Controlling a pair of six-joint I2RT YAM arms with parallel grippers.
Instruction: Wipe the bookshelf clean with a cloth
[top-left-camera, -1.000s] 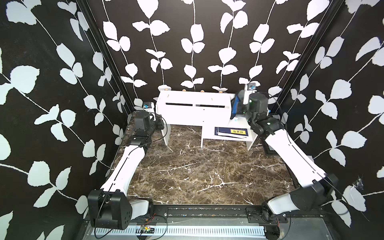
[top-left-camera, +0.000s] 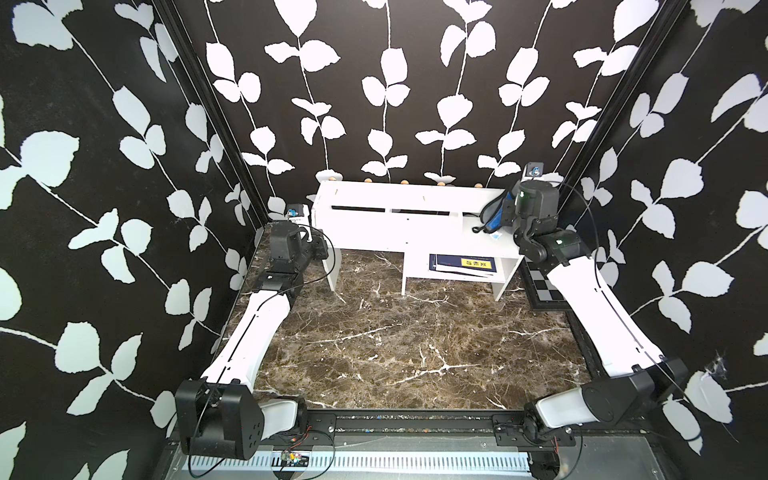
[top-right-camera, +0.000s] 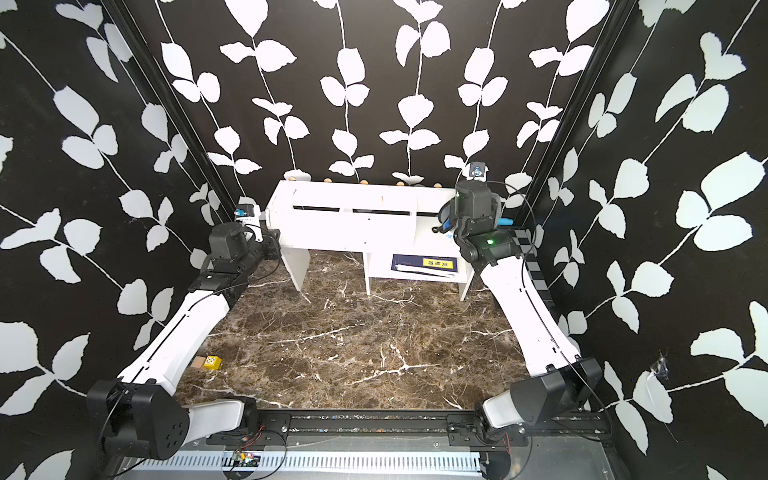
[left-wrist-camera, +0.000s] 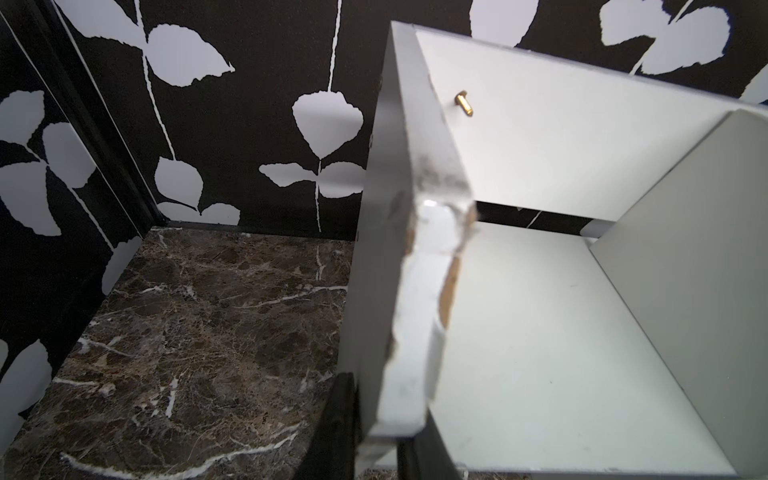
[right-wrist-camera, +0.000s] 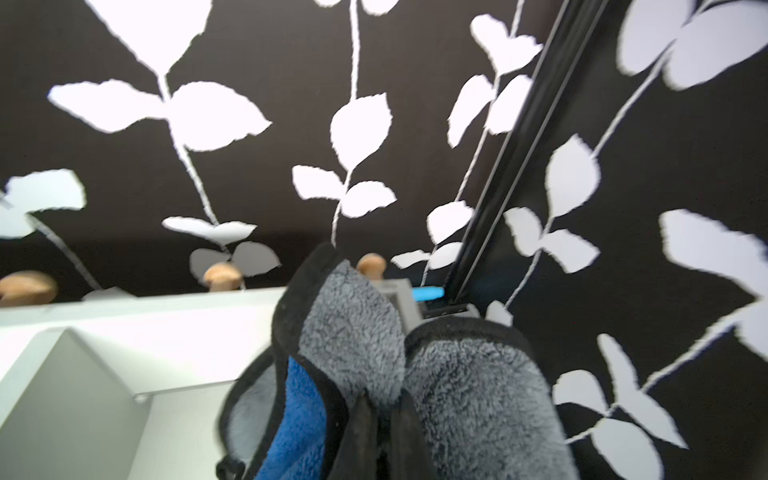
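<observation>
The white bookshelf (top-left-camera: 384, 236) stands at the back of the marble table. In the left wrist view my left gripper is shut on the bookshelf's left side panel (left-wrist-camera: 420, 320), whose edge is chipped and scuffed. In the right wrist view my right gripper is shut on a grey and blue cloth (right-wrist-camera: 476, 400), which fans out on both sides of the fingers over the bookshelf's right compartment. From the top views the cloth is partly hidden behind the right arm.
A dark booklet with a yellow label (top-left-camera: 448, 261) lies on the lower right shelf. A small yellow block (top-right-camera: 213, 363) is by the left arm. The table's front middle is clear. The patterned walls stand close behind and beside the bookshelf.
My right gripper and the cloth have moved rightwards toward the bookshelf's right end, uncovering more of the right compartment. The left arm has not moved.
</observation>
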